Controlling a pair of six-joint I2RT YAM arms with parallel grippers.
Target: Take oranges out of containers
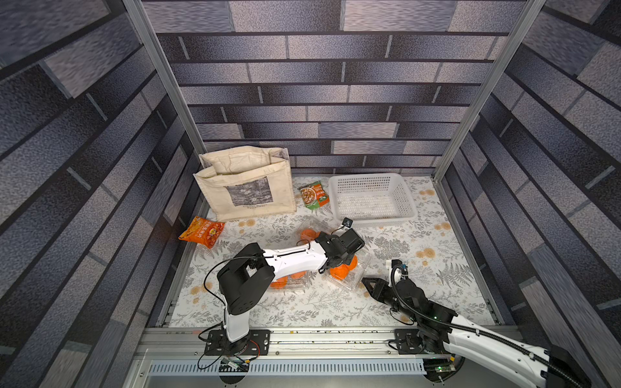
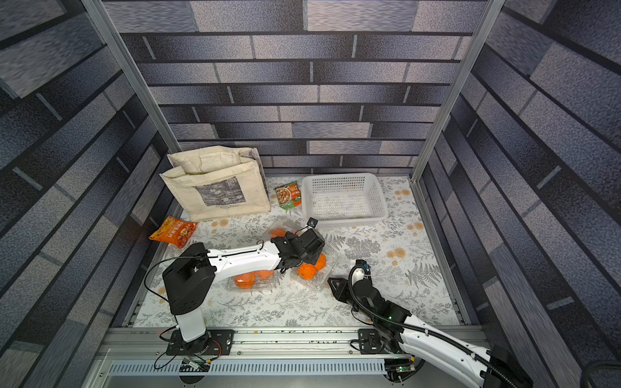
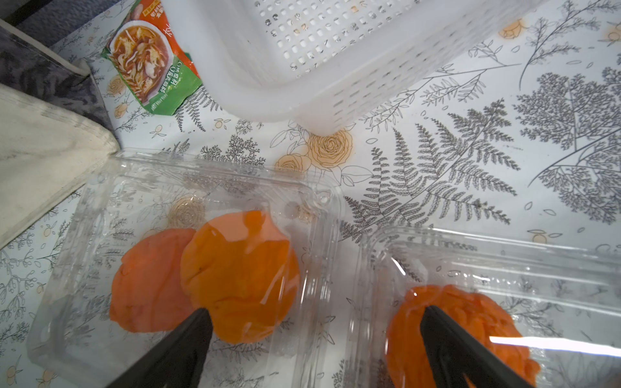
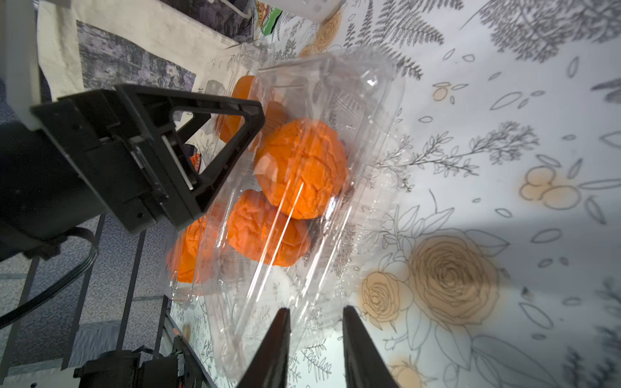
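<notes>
Clear plastic containers hold oranges, several in all: a left one [image 3: 77, 258] with two oranges [image 3: 239, 271], a right one [image 3: 491, 239] with two oranges [image 3: 440, 310], and one nearer the left front with oranges [image 2: 244, 279]. My open left gripper hangs over the two containers at the centre, nothing between its fingers. My right gripper is low beside the right container's outer side, fingers part open, nothing seen between them.
A white basket [image 1: 372, 197] stands at the back right, a green food packet [image 1: 313, 194] beside it. A cream bag [image 1: 245, 187] stands back left, an orange snack packet [image 1: 200, 232] in front of it. The right side of the table is otherwise clear.
</notes>
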